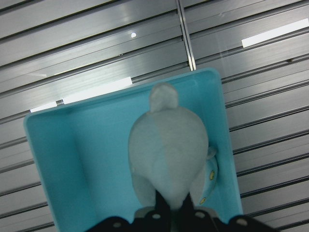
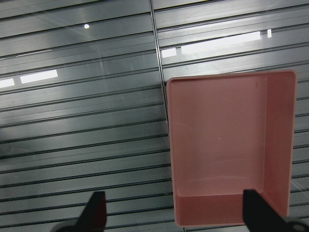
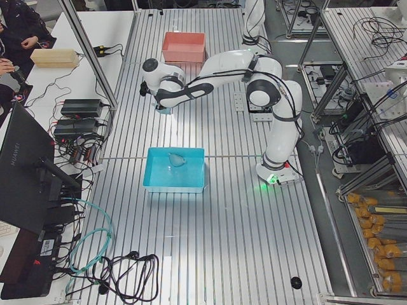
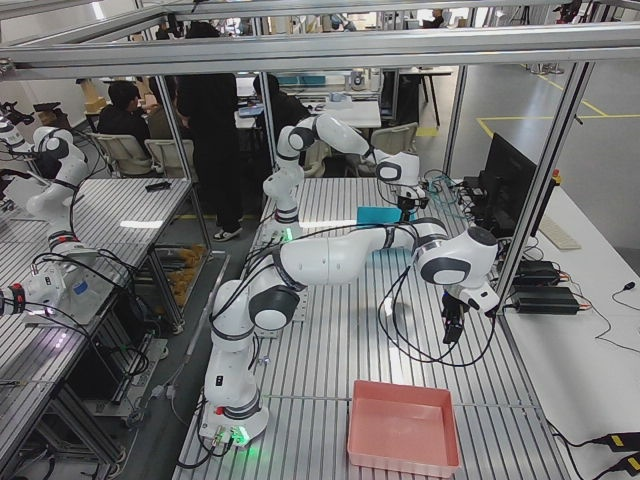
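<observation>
My left gripper is shut on a pale blue-grey plush toy (image 1: 166, 145), which hangs above the blue bin (image 1: 77, 159) in the left wrist view; in the camera left view it is mostly behind the arm, beyond the bin. A second blue toy (image 3: 176, 160) with yellow spots lies in that bin (image 3: 152, 184). My right gripper stands open, nothing seen between its fingers, above the table near the empty pink bin (image 2: 217, 135).
The slatted table (image 3: 216, 235) is clear between the bins. Coiled cables (image 3: 133, 279) lie at the near left, and a monitor (image 3: 22, 190) and black boxes stand along the left side.
</observation>
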